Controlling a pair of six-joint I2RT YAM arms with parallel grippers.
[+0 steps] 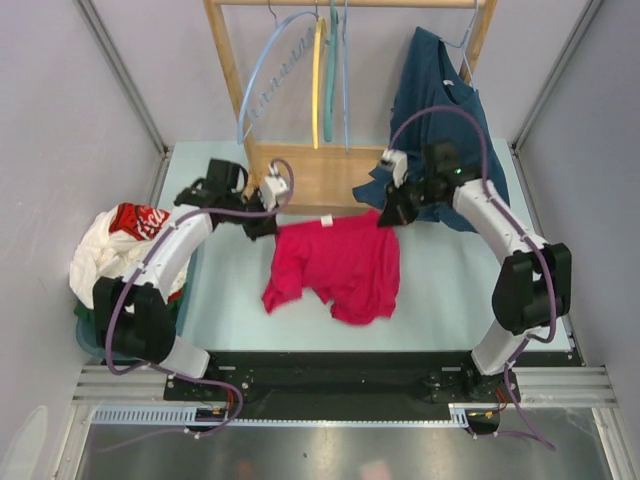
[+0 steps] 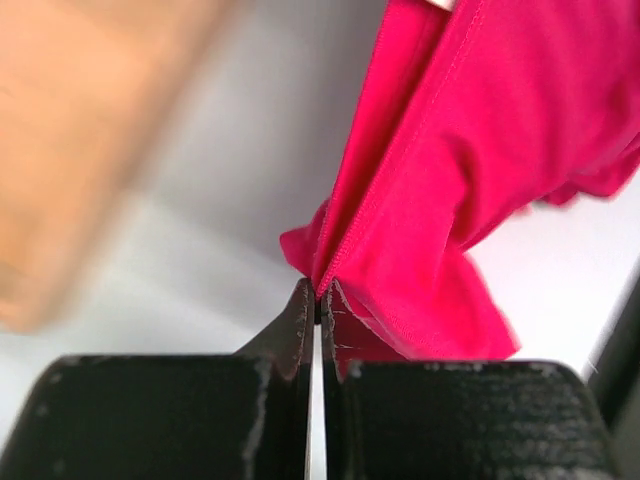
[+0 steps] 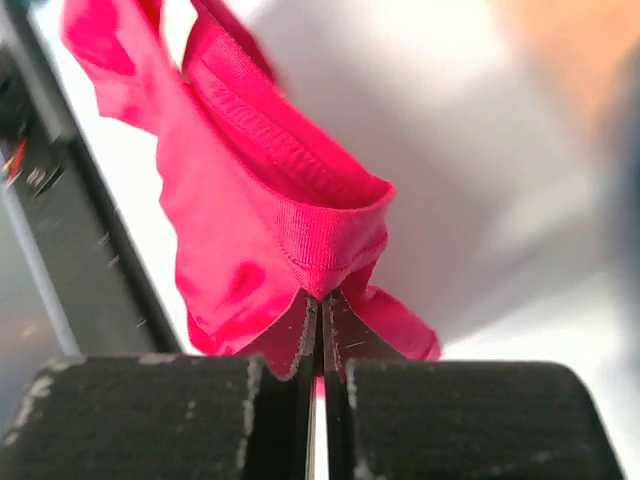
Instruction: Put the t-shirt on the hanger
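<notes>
The red t-shirt (image 1: 335,265) hangs between both grippers, raised off the table surface, with a white label on its upper edge. My left gripper (image 1: 272,222) is shut on its left end; in the left wrist view the cloth is pinched at the fingertips (image 2: 316,305). My right gripper (image 1: 390,215) is shut on the other end, where the right wrist view shows a folded ribbed band between its fingertips. The hangers (image 1: 318,90) hang from the wooden rack above, to the back.
A dark blue garment (image 1: 440,120) hangs at the rack's right over the wooden base (image 1: 300,180). A bin (image 1: 180,310) with white and red cloths stands at the left. The pale table is clear around the shirt.
</notes>
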